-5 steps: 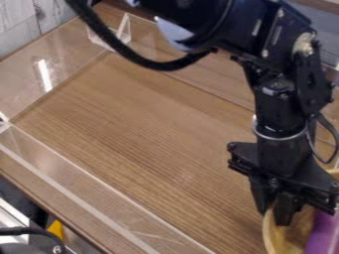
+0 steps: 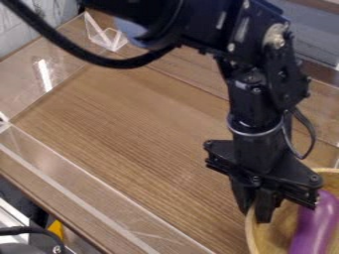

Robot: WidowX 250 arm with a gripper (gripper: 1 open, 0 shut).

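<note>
My gripper (image 2: 255,201) points down at the right, over a yellow-tan bowl (image 2: 265,238) at the bottom right corner, with its fingertips at the bowl's near-left rim. The fingers are close together; what is between them is hard to make out, though the rim appears to be there. A purple elongated object (image 2: 314,226), like an eggplant, lies in the bowl right of the fingers.
The wooden table (image 2: 126,139) is clear across the middle and left. Clear low walls edge it at left. A small clear plastic bracket (image 2: 106,30) stands at the back left. Cables lie at the bottom left.
My gripper has shifted left and slightly up; the bowl and the purple object in it have moved left along with it.
</note>
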